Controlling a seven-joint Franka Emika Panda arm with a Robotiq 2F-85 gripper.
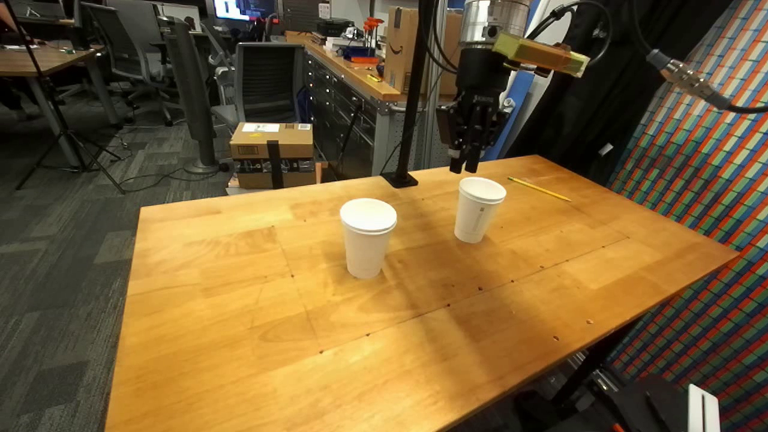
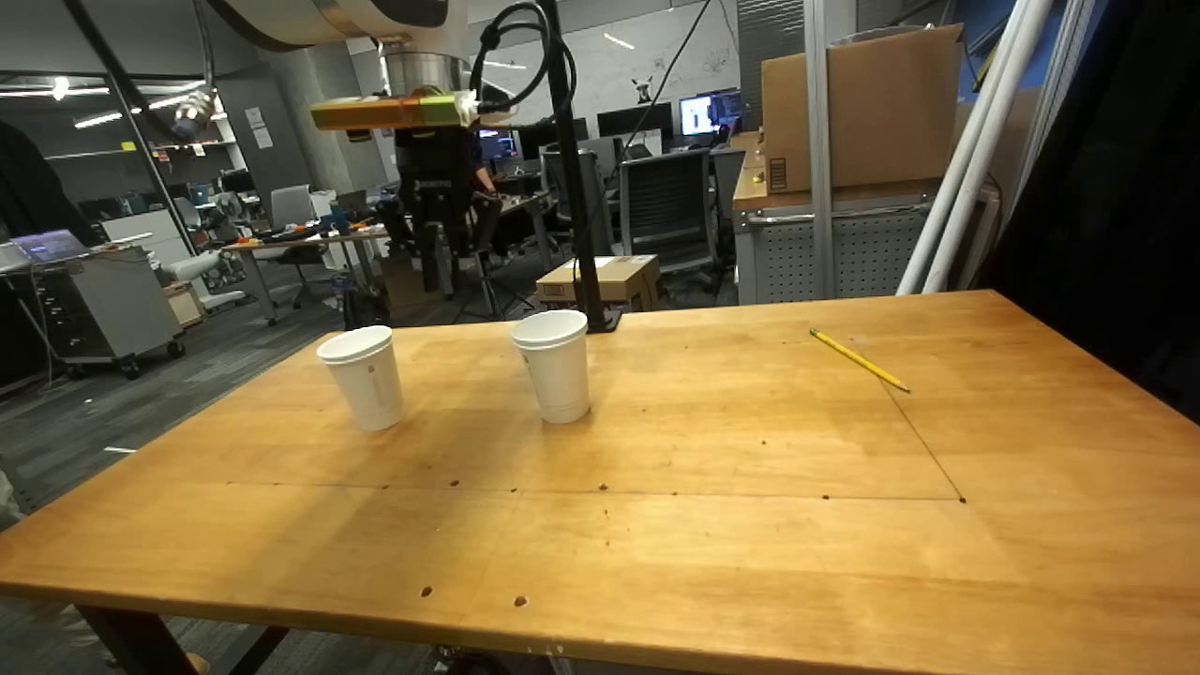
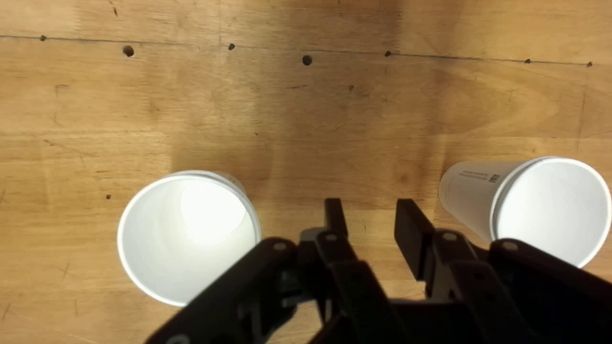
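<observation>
High over the wooden table, my gripper (image 1: 464, 164) points straight down. In the wrist view its fingers (image 3: 414, 229) are apart, with only bare wood showing between them, so it is open and empty. Two white paper cups stand upright. One, the left cup (image 3: 186, 241), lies to the left of the fingertips in that view; the other, the right cup (image 3: 473, 198), is to their right and partly covered by the gripper. From exterior view 1, a cup (image 1: 365, 248) stands near the table's middle and another cup (image 1: 475, 216) farther back. Neither touches the gripper.
A yellow pencil (image 2: 861, 360) rests on the table (image 2: 720, 562), away from both cups. At the rear edge rises a black post (image 1: 411, 93). Much of the front half of the tabletop is bare.
</observation>
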